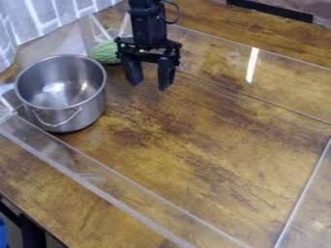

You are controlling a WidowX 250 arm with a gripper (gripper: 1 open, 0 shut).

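Observation:
My black gripper (147,68) hangs at the top centre of the camera view, low over the wooden table, its two fingers spread apart with nothing visible between them. Behind it on the left is a green, pale-striped object (106,52), partly hidden by the gripper. A large steel pot (80,89) with a wire handle stands at the left, a little to the left of and nearer than the gripper.
The wooden table (207,145) is clear across the middle, right and front. Clear panels edge it at the sides, and a pale patterned cloth (33,19) lies at the back left.

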